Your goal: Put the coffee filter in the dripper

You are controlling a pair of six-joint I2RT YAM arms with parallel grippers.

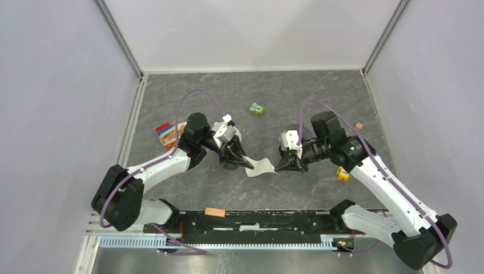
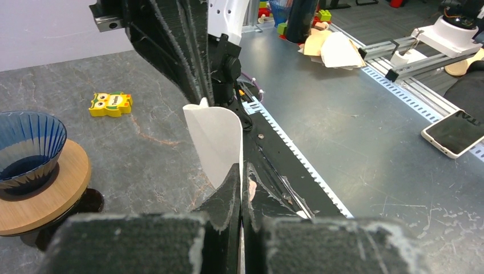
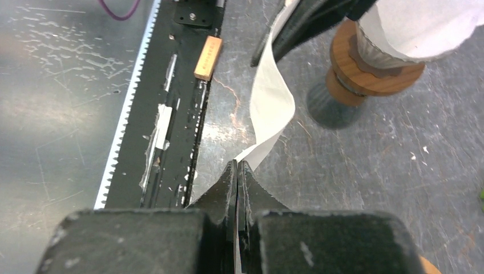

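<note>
A white paper filter (image 1: 259,167) stretches between my grippers above the floor. My left gripper (image 1: 247,164) is shut on one side of it, and my right gripper (image 1: 276,169) is shut on the other; in the right wrist view the paper (image 3: 269,108) is twisted. The blue ribbed dripper (image 2: 25,140) sits on a wooden ring (image 2: 65,194) over a dark base, mostly hidden by the right arm from above. A second wooden stand (image 3: 374,83) holding white paper is behind the left gripper.
A yellow toy (image 1: 343,174), a green toy (image 1: 257,109), a wooden block (image 1: 215,212) and striped packets (image 1: 167,135) lie around the edges. The back middle of the floor is mostly clear.
</note>
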